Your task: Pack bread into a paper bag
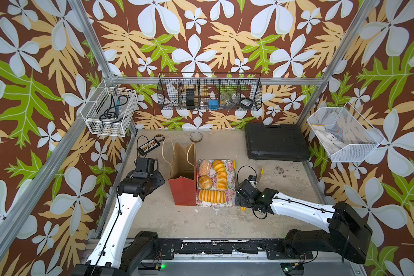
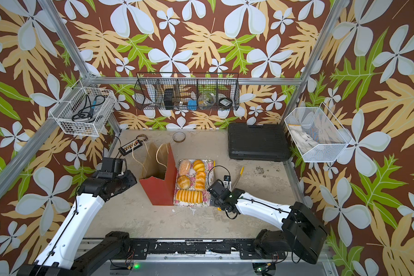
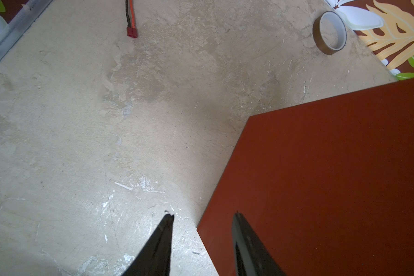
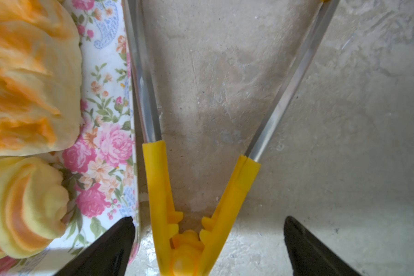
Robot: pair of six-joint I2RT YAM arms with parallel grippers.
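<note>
A red paper bag with a brown inside and rope handles stands upright, its mouth open, left of a floral tray. On the tray lie several breads: a long ridged loaf, a round bun, an oval bun and twisted rolls. Yellow-handled tongs lie on the table at the tray's right edge. My right gripper is open above them, one finger on each side of the handle end. My left gripper is part open and empty, left of the bag.
A black case occupies the back right of the table. A tape roll and a power strip lie at the back left. The table's front strip is clear.
</note>
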